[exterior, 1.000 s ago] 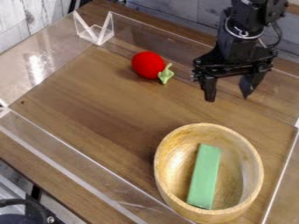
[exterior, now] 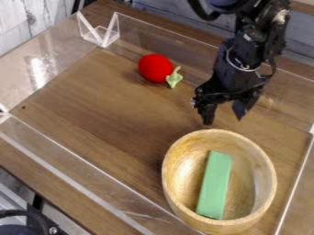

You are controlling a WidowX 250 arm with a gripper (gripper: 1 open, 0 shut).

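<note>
My black gripper (exterior: 223,103) hangs low over the wooden table at the right, behind a large tan bowl, with its fingers open and nothing clearly between them. The bowl (exterior: 178,164) holds a green rectangular block (exterior: 214,185). A red round object with a green top (exterior: 154,67), like a toy vegetable, lies to the left of the gripper, apart from it.
A clear plastic holder (exterior: 98,27) stands at the back left. The left and middle of the wooden table (exterior: 86,110) are bare. Raised edges run along the table's sides.
The gripper has shifted and turned, its fingers now closer together in the view and a little further left. The bowl, block and red object have not moved.
</note>
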